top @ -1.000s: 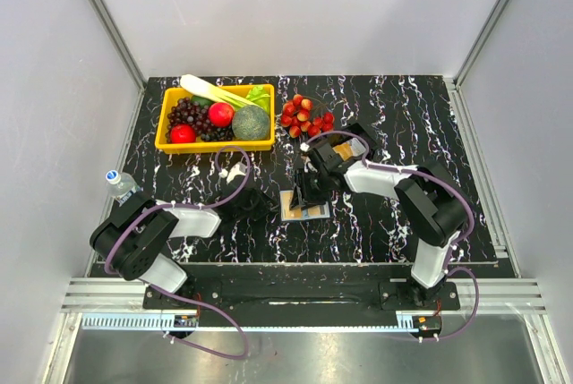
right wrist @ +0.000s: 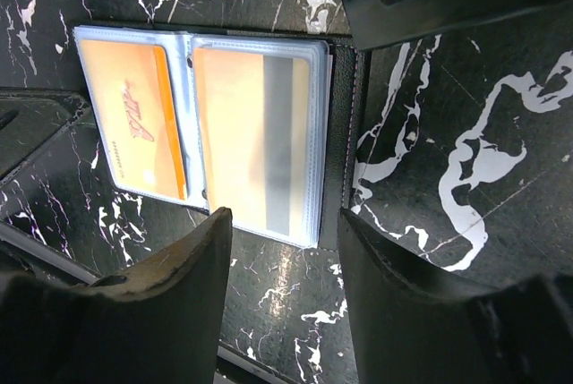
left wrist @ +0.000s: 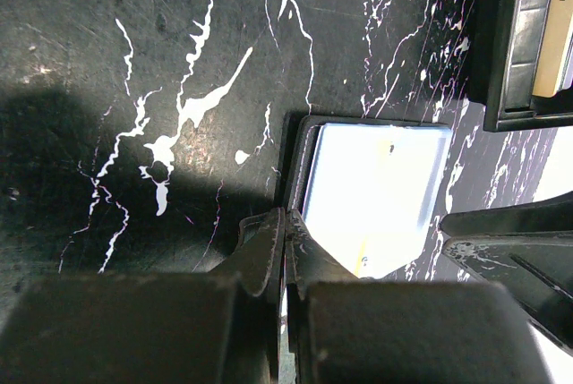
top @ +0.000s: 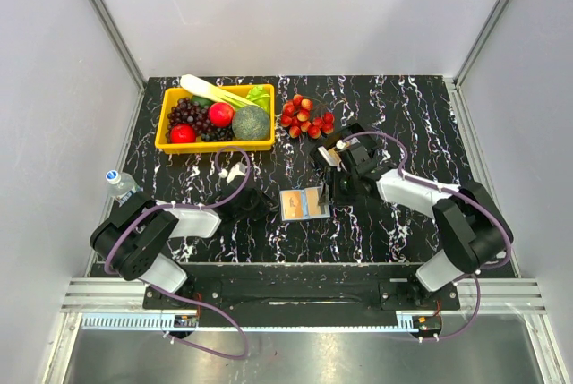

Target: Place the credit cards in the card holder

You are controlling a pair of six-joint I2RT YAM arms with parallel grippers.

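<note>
The card holder (top: 318, 214) lies spread open on the table, front of centre. In the right wrist view, an orange card (right wrist: 130, 98) lies in its left clear pocket and a beige card with a grey stripe (right wrist: 237, 142) in its right one. My left gripper is shut at the holder's left edge; whether that edge is between its fingers cannot be seen. Over the holder's right side, my right gripper stands part open and empty, its fingertips apart above the right pocket and edge. In the left wrist view, another card (left wrist: 553, 44) rests in a black tray.
The black tray (top: 365, 138) stands behind the holder to the right, partly covered by my right arm. Farther back are a bowl of strawberries (top: 304, 115) and a yellow fruit basket (top: 215, 146). A bottle (top: 123, 185) is at far left. Table front and far right are clear.
My right gripper has moved right, from the holder's left part to its right side, uncovering the left pocket. The left arm and the holder look unmoved.
</note>
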